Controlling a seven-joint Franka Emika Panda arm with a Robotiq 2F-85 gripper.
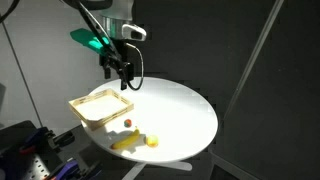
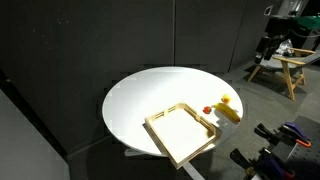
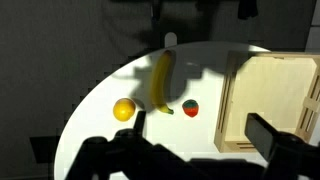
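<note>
My gripper (image 1: 118, 77) is high above the white round table, with its fingers wide apart and nothing between them. In the wrist view the open gripper frames the table from below. A yellow banana (image 3: 161, 82) lies on the tabletop, with an orange (image 3: 124, 109) beside it and a small red strawberry (image 3: 190, 108) with a green top on its other side. The shallow wooden tray (image 3: 225, 100) sits to the right and its inside looks empty. Exterior view 2 shows the tray (image 2: 161, 139) left of the banana (image 2: 229, 114).
Much of the white table (image 2: 135, 95) is bare, mainly on its far side. Beyond the table's edge is dark floor. A wooden chair (image 2: 279, 72) stands at the right in exterior view 2, off the table.
</note>
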